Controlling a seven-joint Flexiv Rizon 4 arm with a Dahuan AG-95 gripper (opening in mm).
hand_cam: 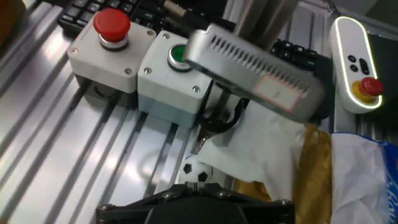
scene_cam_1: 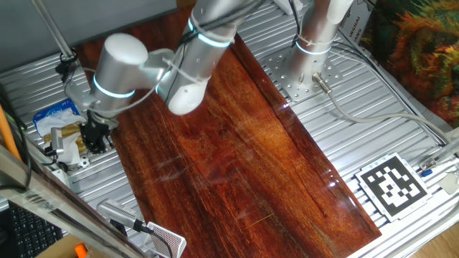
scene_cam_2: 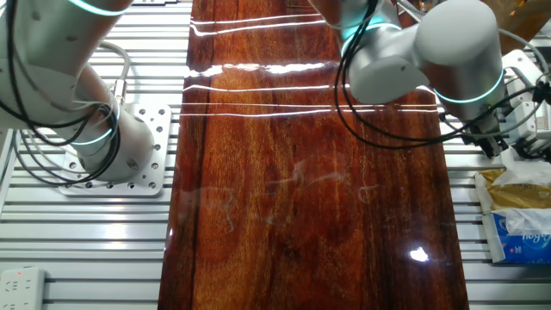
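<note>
A small white ball with black patches (hand_cam: 194, 169) rests on the slatted metal surface, partly hidden by a white wrapper. My gripper shows at the bottom of the wrist view, its black fingers brought together at the middle. The ball appears just past the fingertips; whether they touch it cannot be told. From exterior view 1, the gripper (scene_cam_1: 97, 140) hangs off the left edge of the brown wooden board (scene_cam_1: 215, 150), close to the packets. Exterior view 2 shows only dark parts of it at the right side.
Gold-and-white packaging (hand_cam: 313, 165) and a blue-and-white packet (hand_cam: 360, 174) lie right of the ball. A red-button box (hand_cam: 112, 53), a green-button box (hand_cam: 171, 78) and a grey camera (hand_cam: 255, 71) stand beyond it. The wooden board is bare.
</note>
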